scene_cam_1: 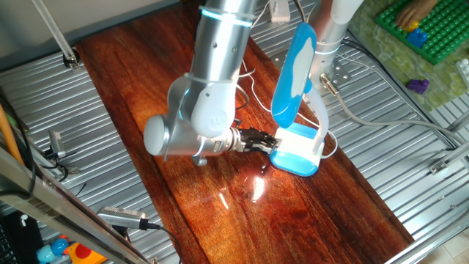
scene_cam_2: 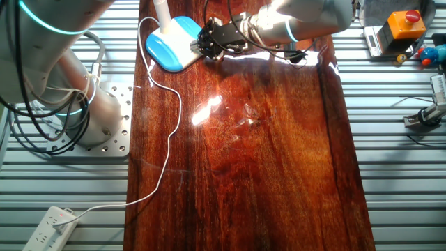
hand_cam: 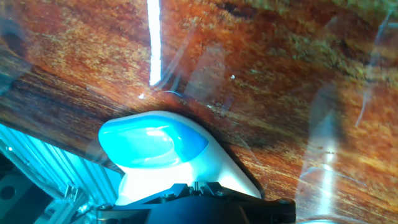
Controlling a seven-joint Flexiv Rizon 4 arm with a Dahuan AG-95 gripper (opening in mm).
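A blue and white desk lamp stands on the wooden table, its base (scene_cam_1: pixel 296 163) flat on the wood and its long head (scene_cam_1: pixel 294 73) raised above it. My gripper (scene_cam_1: pixel 275 144) reaches to the near edge of that base, fingertips at or just over its white part. From the other side, the lamp base (scene_cam_2: pixel 167 50) sits left of the gripper (scene_cam_2: pixel 195 47). In the wrist view the gripper looks shut, its fingertips together in front of the white part of the lamp base (hand_cam: pixel 155 143). Whether the tips touch the base or press on it cannot be made out.
The white lamp cord (scene_cam_2: pixel 179 104) curves over the table to a power strip (scene_cam_2: pixel 49 229). Bare wood (scene_cam_2: pixel 244 174) fills most of the table (scene_cam_1: pixel 220 213). A robot base (scene_cam_2: pixel 104 125) stands beside it. A person's hand (scene_cam_1: pixel 415 12) is at the green baseplate (scene_cam_1: pixel 440 37).
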